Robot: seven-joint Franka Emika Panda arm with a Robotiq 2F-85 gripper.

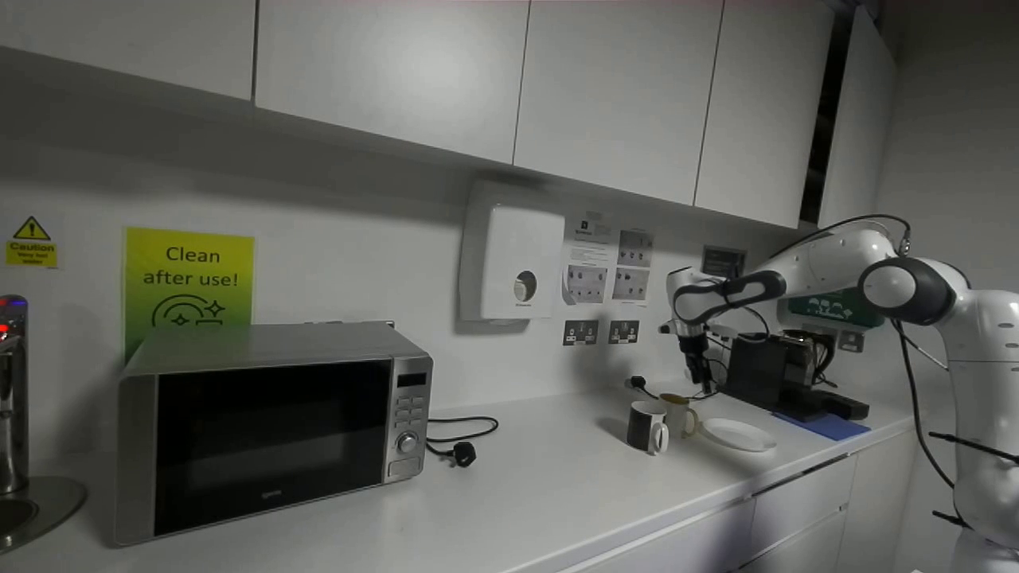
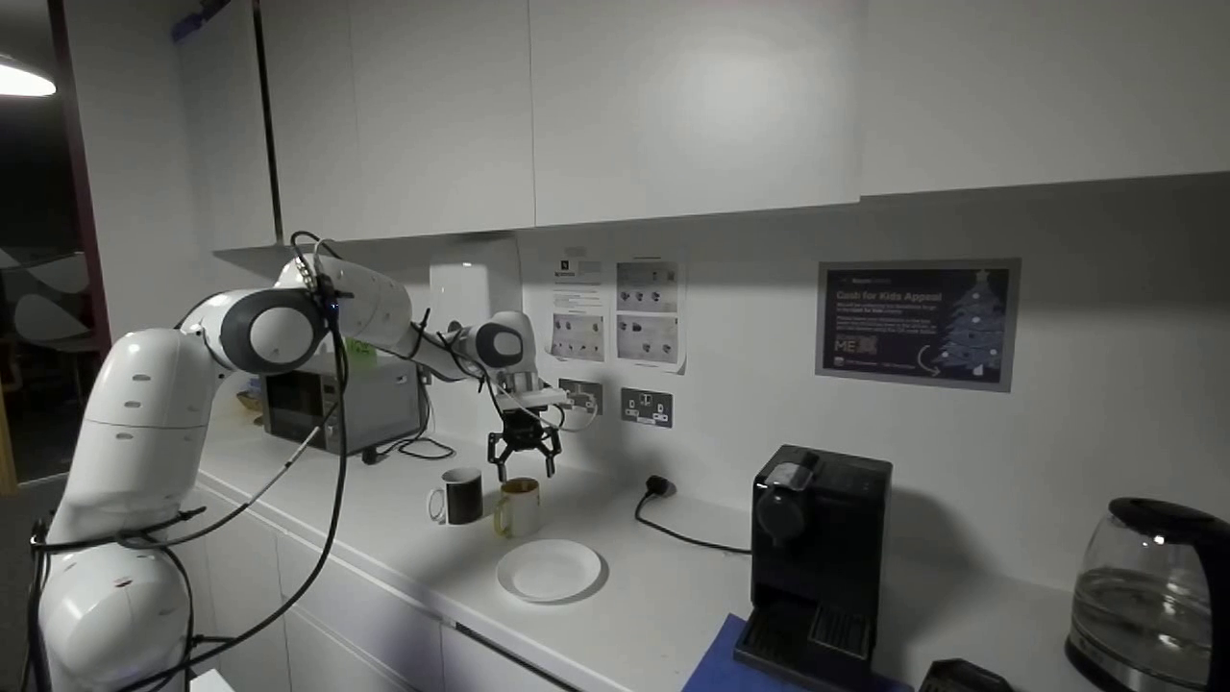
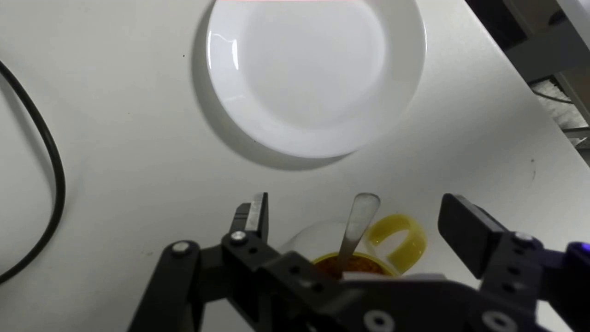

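Observation:
My gripper (image 2: 526,471) is open and points down above the yellow-and-white mug (image 2: 518,507), clear of it. Seen from the wrist, the fingers (image 3: 256,215) stand wide apart, with nothing gripped between them. A spoon-like handle (image 3: 358,219) sticks up out of the yellow-rimmed mug, whose yellow handle (image 3: 412,246) shows; much of the mug's body is hidden by the gripper. Beside it stands a black-and-white mug (image 2: 463,496), upright. A white plate (image 3: 315,66) lies empty on the counter, nearer the coffee machine than the mugs are.
A black coffee machine (image 2: 819,554) sits on a blue mat (image 2: 717,659), and a glass kettle (image 2: 1142,600) is further right. Its cable (image 3: 55,171) crosses the counter near the wall. The microwave (image 1: 277,430) stands left, with a black cable and plug on the counter (image 1: 535,468) between it and the mugs.

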